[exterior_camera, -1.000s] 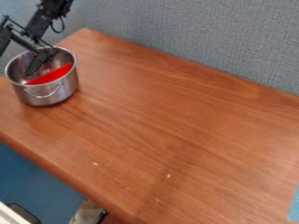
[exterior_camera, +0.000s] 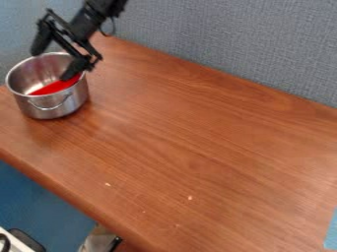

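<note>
A steel pot with a wire handle stands at the left end of the wooden table, a red object lying inside it. My black gripper hangs over the pot's rear rim, angled down from the top of the view, with its fingers apart. Nothing shows clearly held between them; the dark arm partly hides the pot's back.
The wooden table is clear to the right of the pot. A grey padded wall runs along the back. The table's front-left edge drops to blue floor.
My gripper has moved right. The pot and red object look unmoved.
</note>
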